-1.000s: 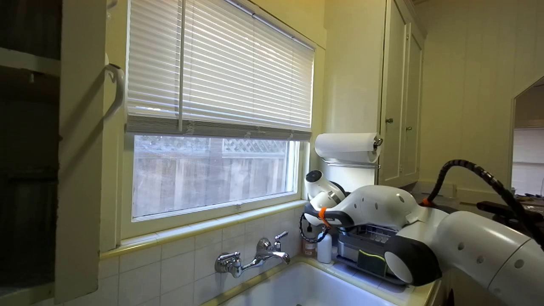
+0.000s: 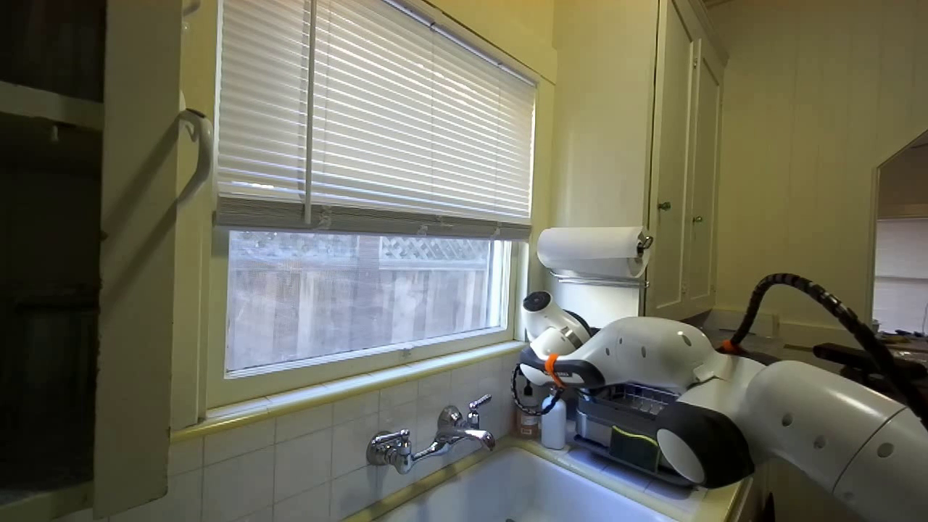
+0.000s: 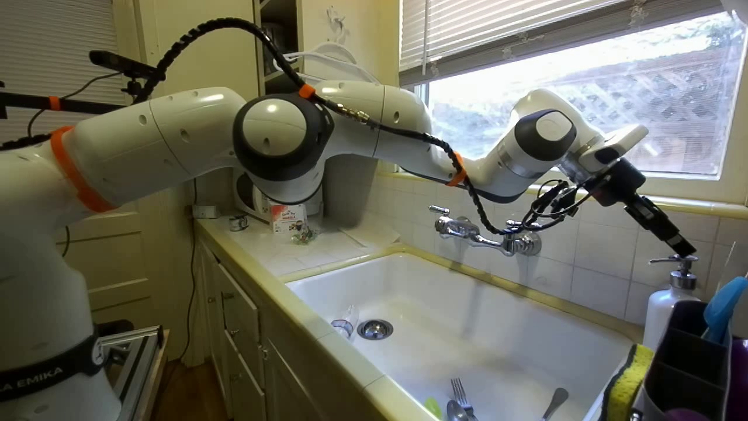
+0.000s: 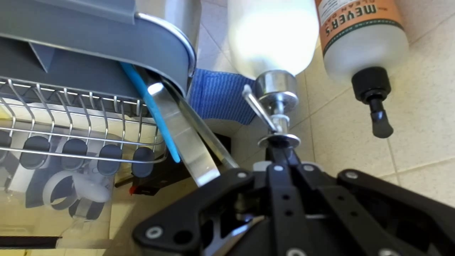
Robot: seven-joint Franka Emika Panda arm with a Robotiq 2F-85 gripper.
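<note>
A white soap bottle with a metal pump stands upright at the sink's back right corner. Over the pump's top is my gripper, shut, its fingertips down at the pump head. In the wrist view the closed fingers meet the round top of the pump, and nothing shows between them. The white bottle is below, its spout pointing off to one side. In exterior view 1 the arm hides the fingers and the pump; only the body of the white bottle shows.
Close beside stands an orange-labelled bottle with a black pump. A grey dish rack holding utensils is on the other side. The sink has cutlery in it; the wall faucet sits behind the arm.
The wrist end of the arm has shifted very slightly in exterior view 1. Everything else looks the same.
</note>
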